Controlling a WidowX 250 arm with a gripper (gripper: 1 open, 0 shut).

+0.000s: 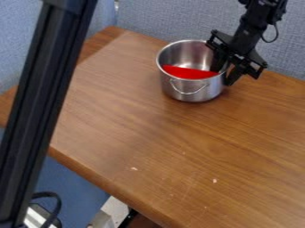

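Observation:
A steel pot (179,89) with a wire handle stands at the back of the wooden table, a red object (187,72) inside it. My black gripper (222,66) is at the pot's right rim, its fingers reaching down over and beside it. They stand apart, with the rim between them.
The wooden table (155,160) is clear in front of and left of the pot. A grey padded wall runs behind it. A black post (42,107) crosses the left side, with cables near its foot.

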